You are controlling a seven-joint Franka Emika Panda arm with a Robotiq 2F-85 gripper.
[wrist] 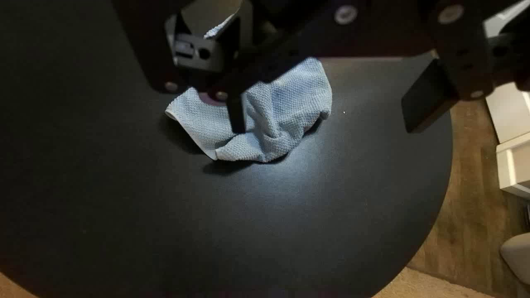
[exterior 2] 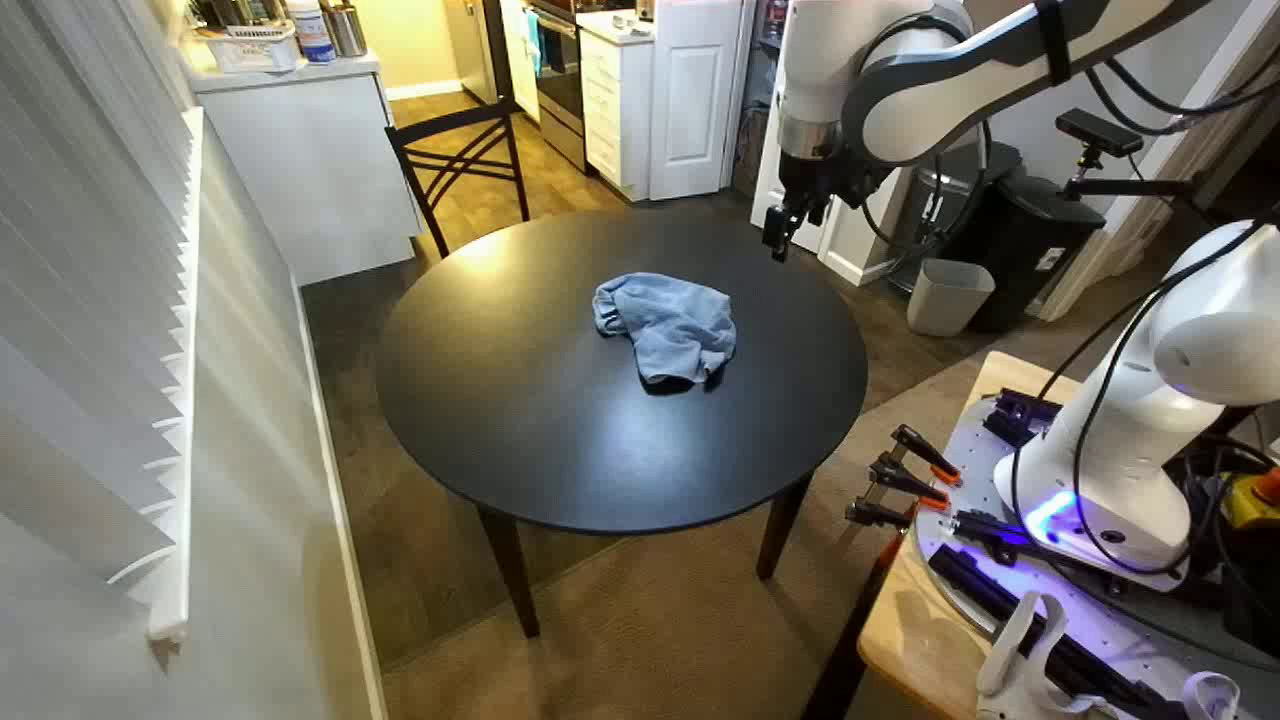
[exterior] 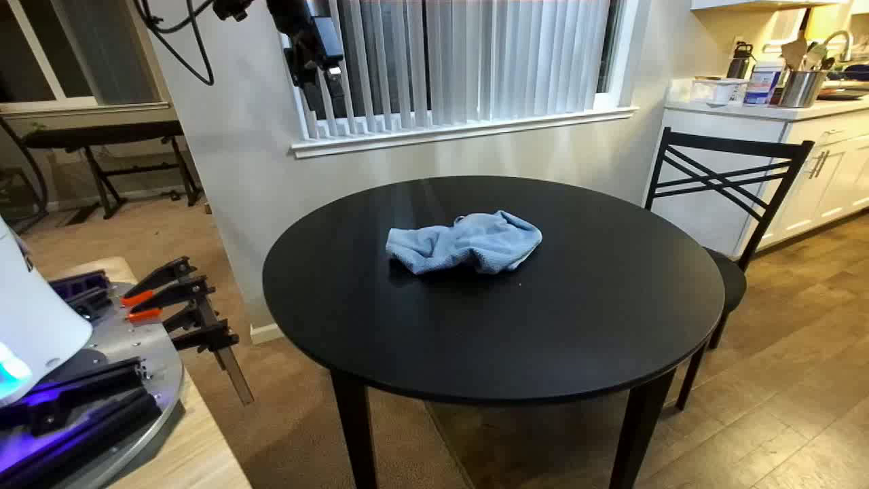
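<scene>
A crumpled light-blue cloth point(exterior: 468, 240) lies in a loose heap on the round black table point(exterior: 521, 342). In exterior view 2 the same cloth point(exterior 2: 672, 326) sits a little right of the table's middle. My gripper point(exterior 2: 786, 234) hangs well above the tabletop near its far right edge, apart from the cloth. Seen from the wrist, the gripper is open, its two fingers wide apart with nothing held. One finger point(wrist: 237, 111) covers part of the cloth point(wrist: 293, 106) in that view, and the gripper's body hides the cloth's upper part.
Bare tabletop surrounds the cloth. A black chair point(exterior: 733, 187) stands at the table's kitchen side. The window sill point(exterior: 464, 130) and wall run close along another side. Black clamps point(exterior 2: 900, 474) jut from the robot's stand toward the table.
</scene>
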